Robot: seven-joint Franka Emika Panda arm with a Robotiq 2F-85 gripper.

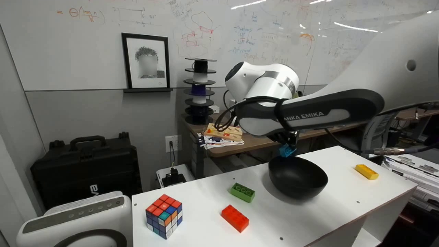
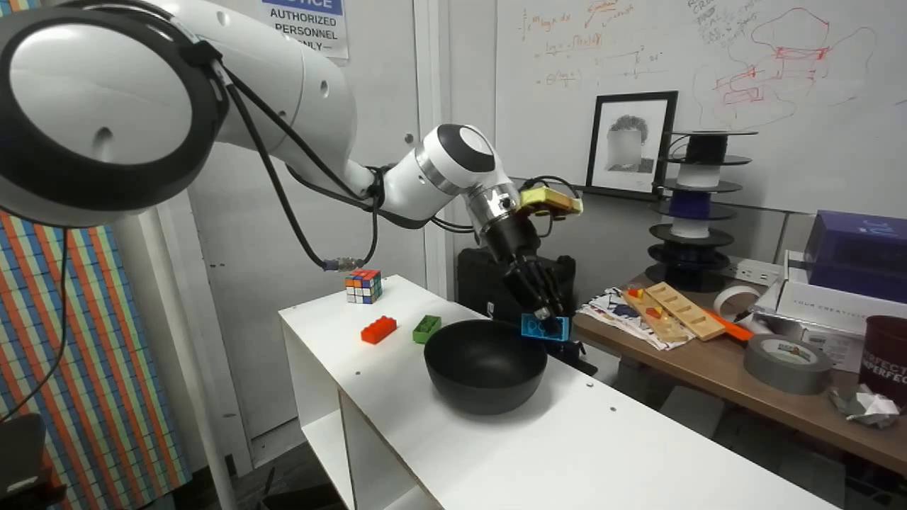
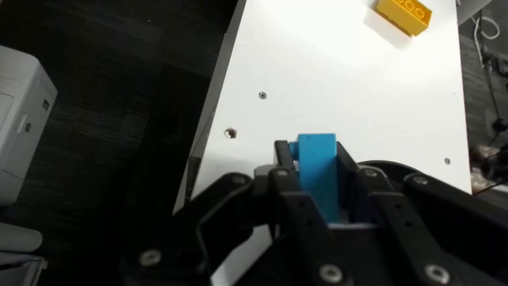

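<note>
A blue block [image 3: 318, 167] is clamped between the dark fingers of my gripper, which is shut on it. In exterior view 1 the blue block [image 1: 286, 150] shows at the far rim of the black bowl [image 1: 298, 181]. From exterior view 2, the same block [image 2: 545, 327] overlaps the right rim of the bowl [image 2: 485, 399], below my gripper [image 2: 548, 310]. Whether block and rim touch, I cannot tell. The bowl looks empty where its inside shows. In the wrist view my fingers cover most of it.
On the white table [image 1: 263, 222] lie a green block [image 1: 242, 192], a red block [image 1: 235, 218] and a Rubik's cube [image 1: 164, 216]. A yellow block [image 1: 366, 171] rests toward the other end. Beyond the far edge stands a brown desk [image 2: 859, 438] with clutter.
</note>
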